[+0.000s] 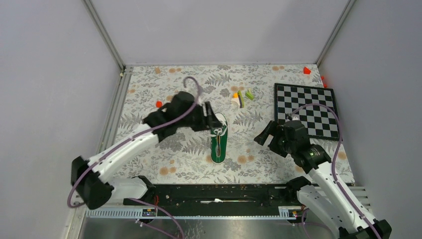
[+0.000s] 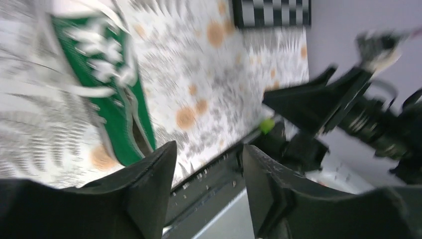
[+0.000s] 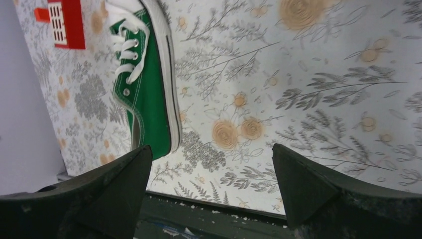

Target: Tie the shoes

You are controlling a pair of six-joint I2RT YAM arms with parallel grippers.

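A green sneaker with white laces [image 1: 219, 149] stands on the patterned mat near the middle, toe toward the back; in the right wrist view the sneaker [image 3: 154, 114] shows its laces lying loosely over the eyelets. My left gripper [image 1: 209, 112] is raised over the toe end, its fingers apart with nothing seen between them in the left wrist view. My right gripper [image 1: 263, 139] hangs open to the right of the sneaker, empty between its fingers.
A chessboard [image 1: 306, 109] lies at the right. A red block card [image 3: 74, 30] is left of the toe, hidden by my left arm from above. Small yellow and green pieces [image 1: 241, 99] lie behind the sneaker; red pieces lie near the edges.
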